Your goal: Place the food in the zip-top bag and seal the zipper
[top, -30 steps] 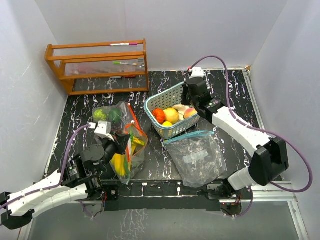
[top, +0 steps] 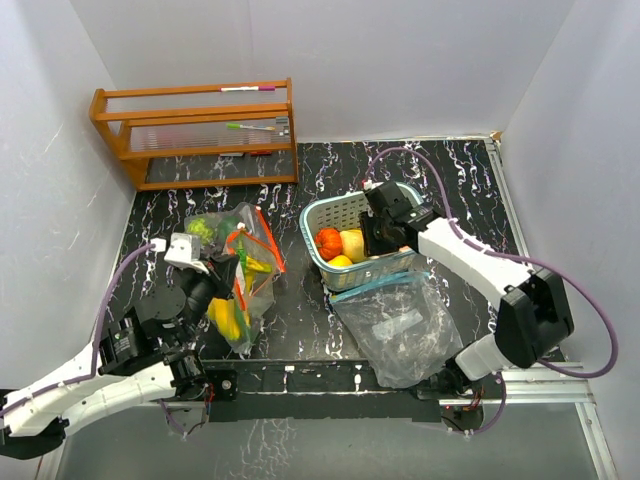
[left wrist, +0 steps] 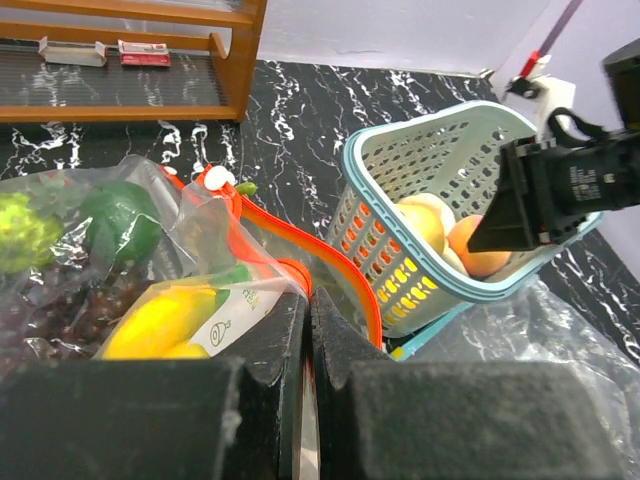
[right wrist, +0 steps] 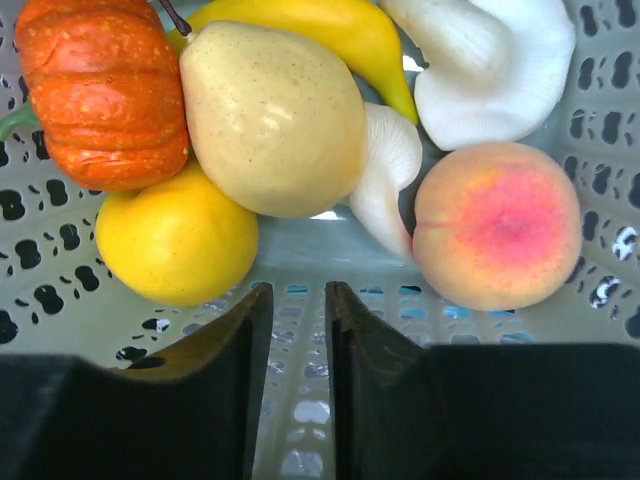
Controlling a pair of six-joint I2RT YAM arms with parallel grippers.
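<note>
A filled zip bag [top: 230, 310] with an orange zipper, holding green and yellow foods, lies at left; my left gripper is shut at its lip, thin plastic between the fingers. The basket [top: 315, 215] holds a pumpkin [right wrist: 100, 90], pear [right wrist: 270, 110], yellow fruit [right wrist: 170, 240], banana [right wrist: 290, 20], white mushrooms [right wrist: 490, 80] and peach [right wrist: 500, 225]. My right gripper is over the basket, fingers part open, nothing visible between them.
An empty bag [top: 395, 330] lies flat before the basket. A wooden rack [top: 200, 185] stands at back left. Walls enclose the dark worktop.
The right arm moved toward the front of the basket; the basket shifted slightly right. The left gripper moved slightly up and left with the bag's lip.
</note>
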